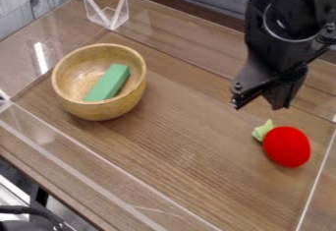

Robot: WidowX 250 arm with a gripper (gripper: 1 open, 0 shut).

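Note:
My gripper (266, 91) hangs over the right half of the table, its fingers spread apart with nothing seen between them. Below it, apart from the fingers, lies a red round object (285, 147) with a small pale green piece (261, 131) at its upper left. On the left, a wooden bowl (130, 98) holds a green block (106, 82).
The wooden table (171, 156) is clear in the middle and front. A clear plastic object (105, 12) stands at the back left. Dark cables or parts show at the lower left corner.

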